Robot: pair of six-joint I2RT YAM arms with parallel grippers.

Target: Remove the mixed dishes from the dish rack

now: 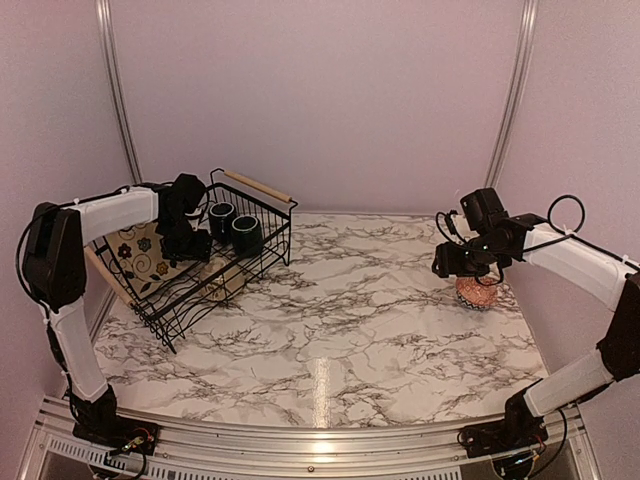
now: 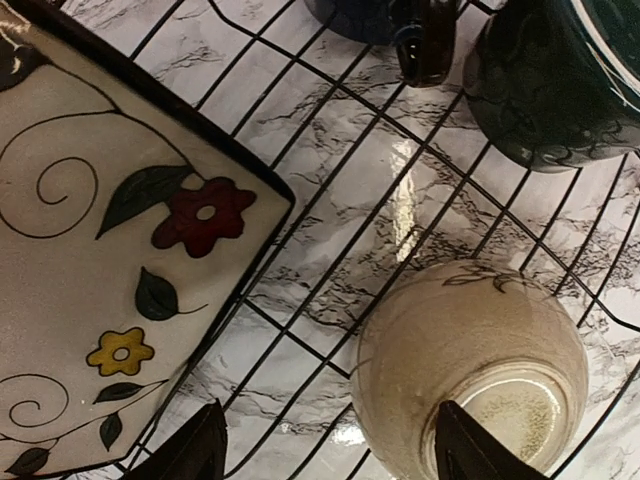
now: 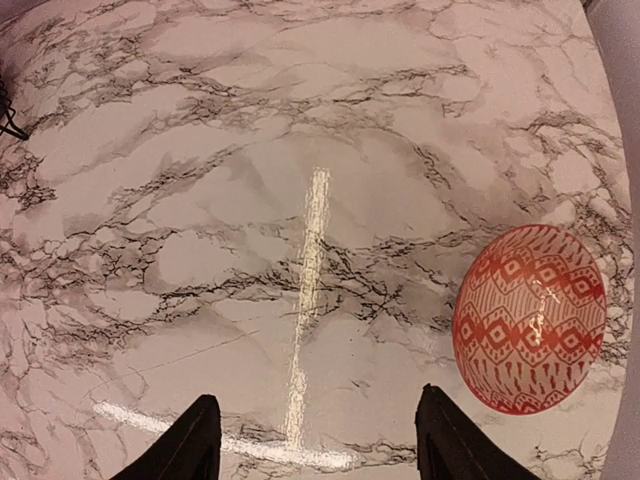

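An upturned cream bowl (image 2: pixel 480 340) lies in the black wire dish rack (image 1: pixel 175 335). My left gripper is over the bowl's left side, its fingers apart by a reduced gap with nothing held between them. The right-hand fingertip (image 2: pixel 462 440) overlaps the bowl's base in the left wrist view; contact cannot be judged. A flowered square plate (image 2: pixel 120 250) leans at left. Beyond are a dark green mug (image 2: pixel 550 100) and a dark blue mug (image 2: pixel 350 15). Over bare table, my right gripper is open and empty, beside a red patterned bowl (image 3: pixel 530 320).
Wooden handles (image 1: pixel 258 187) top the rack's ends, and its wires surround the left gripper. The marble table (image 1: pixel 370 300) is clear between the rack and the red bowl. Walls close off the back and both sides.
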